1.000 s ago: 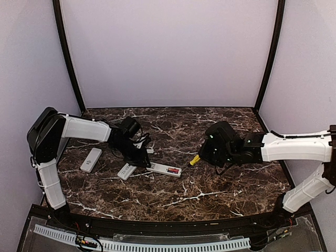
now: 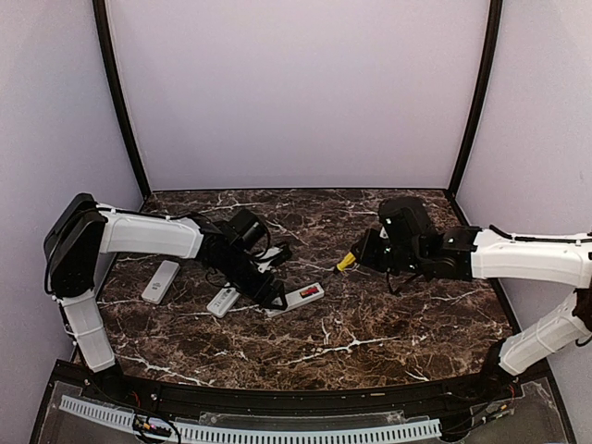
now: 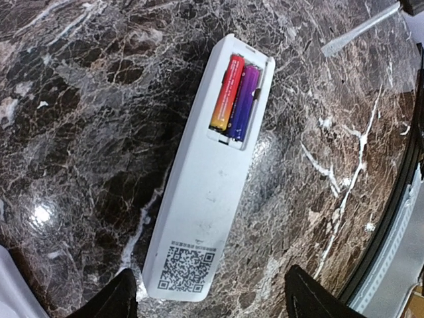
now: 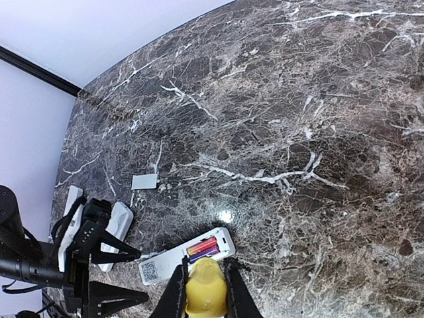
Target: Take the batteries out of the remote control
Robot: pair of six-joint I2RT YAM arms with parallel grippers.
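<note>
The white remote control (image 3: 205, 179) lies back-up on the marbled table, its battery bay uncovered. Side by side in the bay sit a red-orange battery (image 3: 228, 93) and a purple battery (image 3: 244, 103). Over the QR-code end of the remote hovers my left gripper (image 2: 276, 279), open, its fingers (image 3: 109, 298) spread to either side of that end without gripping it. My right gripper (image 2: 361, 254), to the right of the remote, is shut on a yellow screwdriver handle (image 4: 206, 288). A thin shaft (image 3: 361, 32) from the screwdriver shows in the left wrist view.
A small grey-white cover (image 4: 144, 181) lies flat behind the remote. Two more white remotes rest to the left, one near (image 2: 223, 301) and one farther off (image 2: 161, 281). The table's right and front areas are bare.
The remote has turned, its battery end swinging away from the table's front. My left gripper came over the remote's near end; the right gripper lifted slightly back with the screwdriver.
</note>
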